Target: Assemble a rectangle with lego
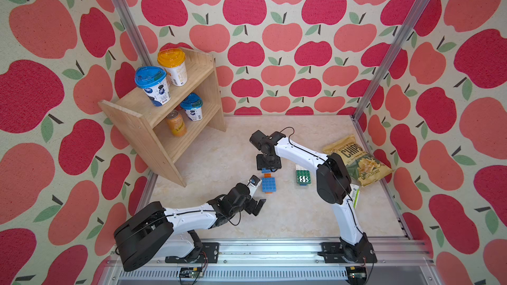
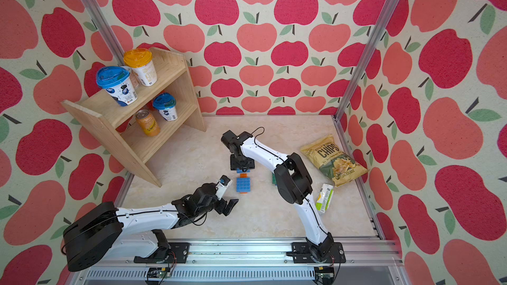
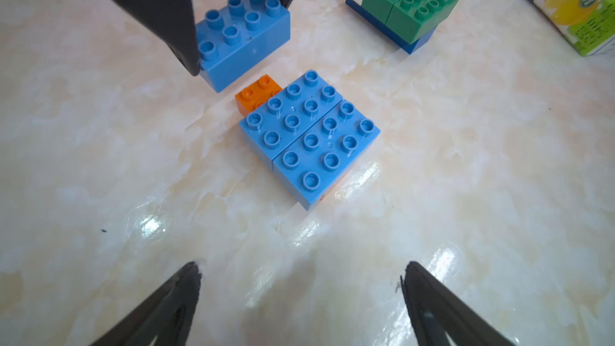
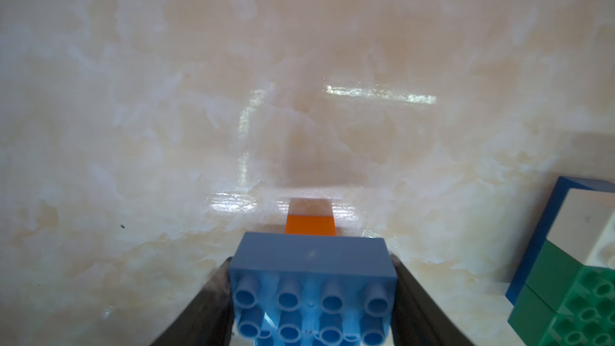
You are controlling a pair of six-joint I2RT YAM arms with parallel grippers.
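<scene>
My right gripper is shut on a blue brick [image 4: 314, 253], held above the table with its studs up. Just below and in front of it lies the blue-and-orange assembly: two blue bricks [image 3: 307, 128] side by side, with an orange brick [image 3: 257, 94] sticking out from under their far side. In the top left view the held brick is close to that orange end. My left gripper stands open, low on the near left side of the assembly, nothing between its fingers.
A stack of green [image 3: 413, 0], white and dark blue bricks stands to the right. Farther right are a chips bag [image 1: 359, 161] and a juice carton [image 2: 324, 198]. A wooden shelf [image 1: 158, 121] with tubs and a can occupies the left. The table's front middle is clear.
</scene>
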